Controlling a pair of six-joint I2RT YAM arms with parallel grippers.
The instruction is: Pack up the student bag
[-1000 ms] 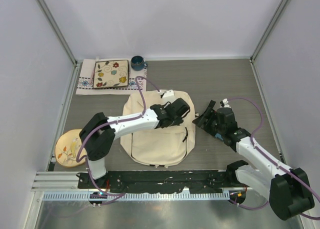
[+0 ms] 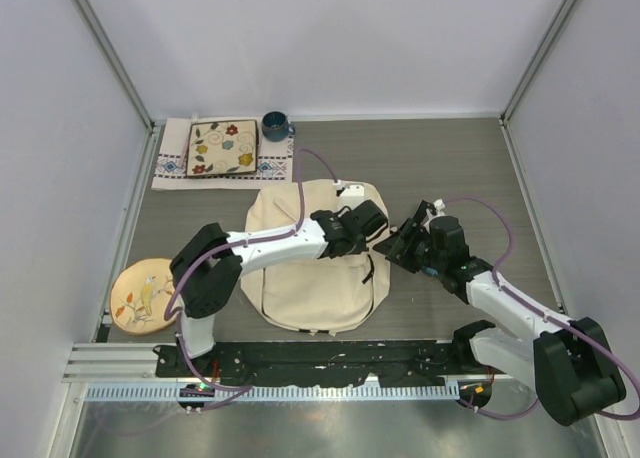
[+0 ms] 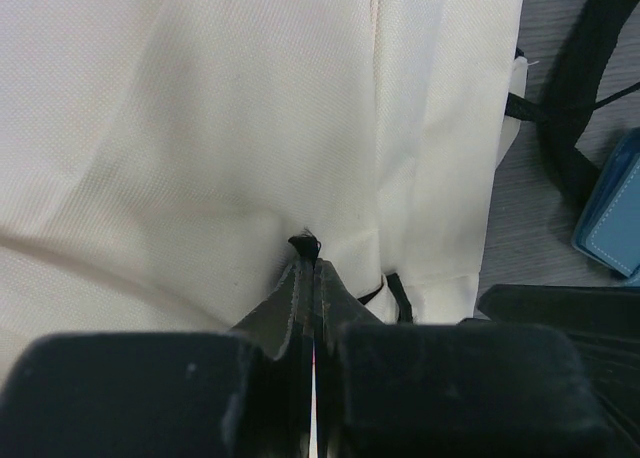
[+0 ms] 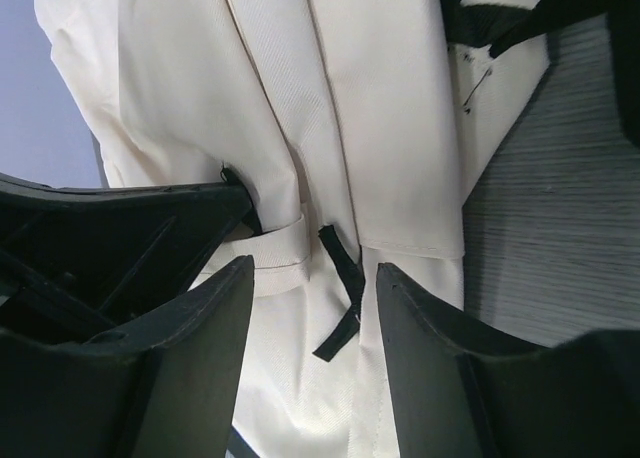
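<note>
The cream cloth bag (image 2: 320, 288) lies flat at the table's middle. My left gripper is shut over it, with a frayed black tab (image 3: 304, 243) showing at its fingertips. Another black ribbon tab (image 4: 342, 263) lies on the cloth along the bag's seam. Over that ribbon, my right gripper stands part open, its fingers to either side of it in the right wrist view; nothing appears held. Just right of the bag, a blue case (image 3: 615, 213) lies on the table, partly hidden by the right arm in the top view.
A flowered case (image 2: 222, 148) rests on a white patterned cloth (image 2: 170, 168) at the back left, with a dark blue mug (image 2: 275, 126) beside it. At the front left lies a round plate with a bird (image 2: 145, 296). The back right table is clear.
The left gripper has shifted slightly right, still over the bag. The right gripper has moved slightly left, closer to the left gripper and the bag's right edge.
</note>
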